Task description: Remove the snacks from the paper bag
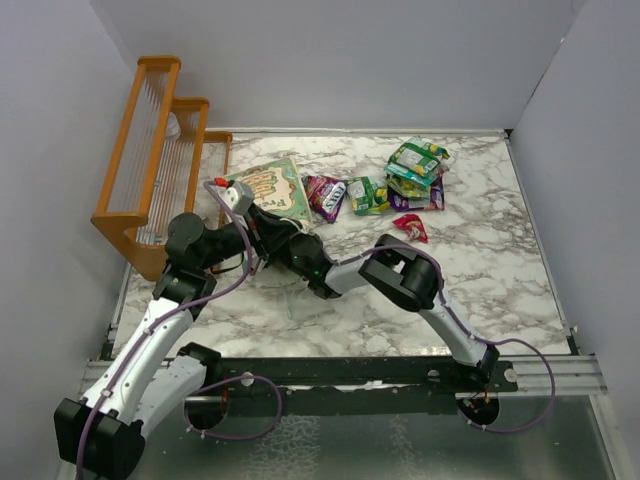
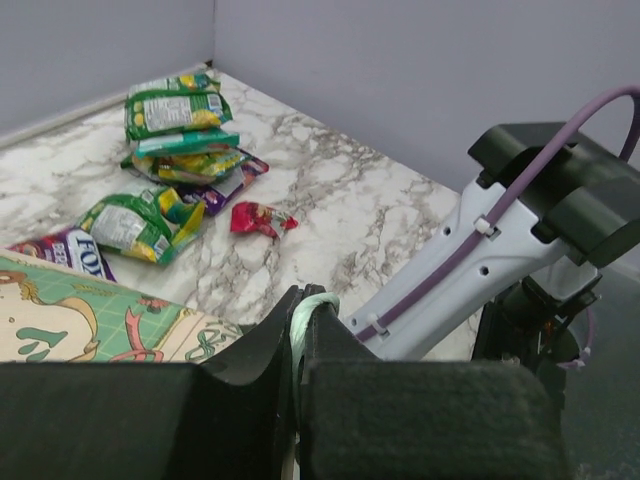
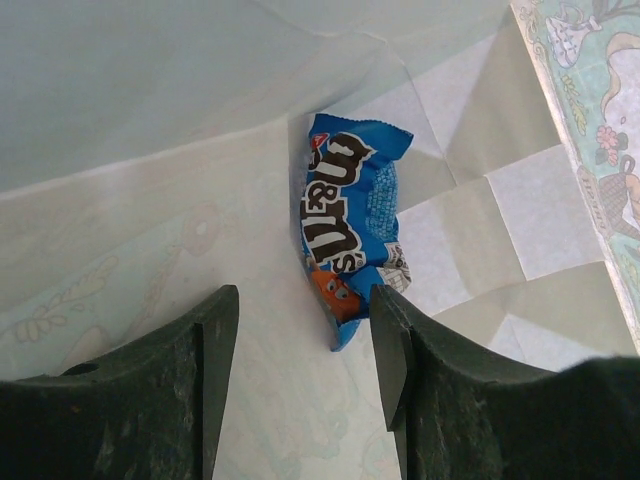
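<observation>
The paper bag (image 1: 265, 185) with printed green and cream pattern lies on its side at left-centre. My left gripper is shut at its top edge, with a thin pale green strip like the bag's rim between the fingers. My right gripper stands open inside the bag, above a blue M&M's packet (image 3: 340, 210) lying on the bag's creased inside. Outside lie snack packets: a purple one (image 1: 325, 195), a green one (image 1: 365, 196), a pile (image 1: 415, 165) and a small red packet (image 1: 410, 226).
A wooden rack (image 1: 150, 160) stands at the left against the wall. The marble table (image 1: 500, 250) is clear on the right. Walls bound the table at back and sides.
</observation>
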